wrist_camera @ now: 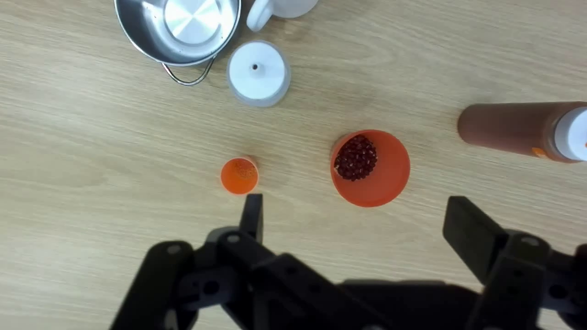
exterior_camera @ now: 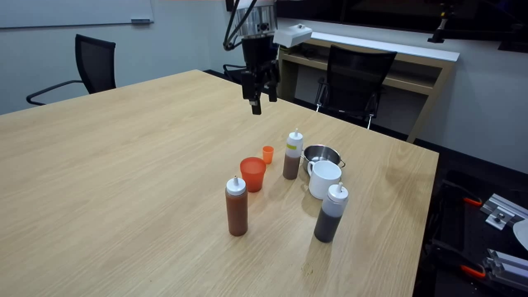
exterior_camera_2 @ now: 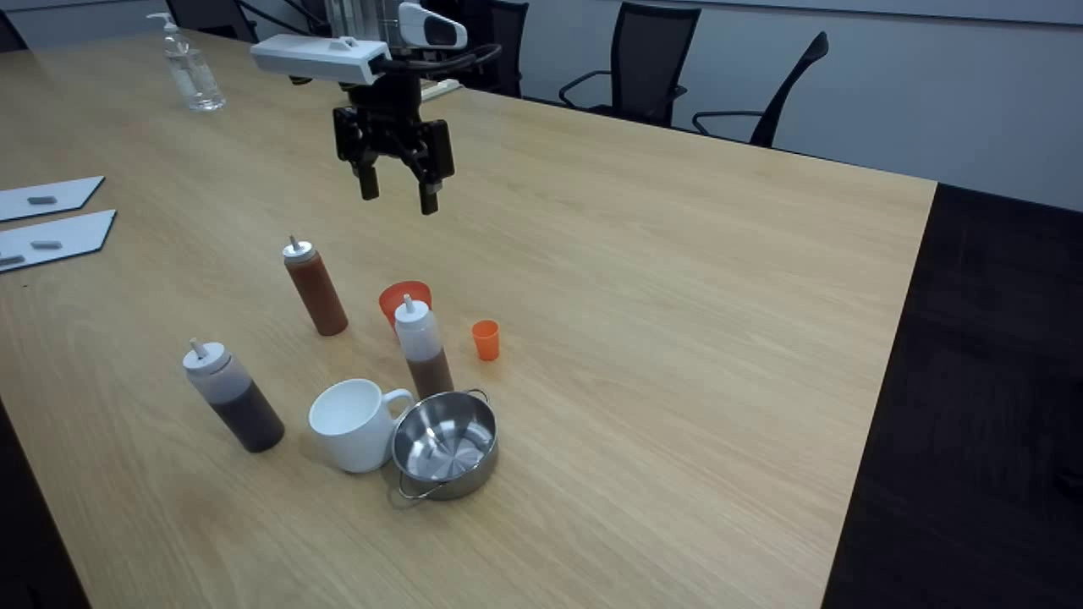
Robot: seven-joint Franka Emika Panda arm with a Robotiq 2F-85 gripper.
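My gripper is open and empty, hanging well above the table. Below it in the wrist view stand a red cup (wrist_camera: 388, 170) with dark red beans inside and a small orange cup (wrist_camera: 239, 176). A brown-sauce bottle (exterior_camera: 237, 208) with a white cap stands upright nearest the camera in exterior view 1. Another bottle, half filled with brown liquid (exterior_camera_2: 426, 355), is beside the steel pot (exterior_camera_2: 447, 447). The white mug (exterior_camera_2: 355, 426) sits close against that pot, and a dark-liquid bottle (exterior_camera_2: 239, 401) stands on the mug's other side.
A clear pump bottle (exterior_camera_2: 193, 71) and white boards (exterior_camera_2: 61, 238) lie on the far side in exterior view 2. Much of the wooden table (exterior_camera: 123, 173) is bare. Chairs (exterior_camera: 359, 79) stand beyond its edge.
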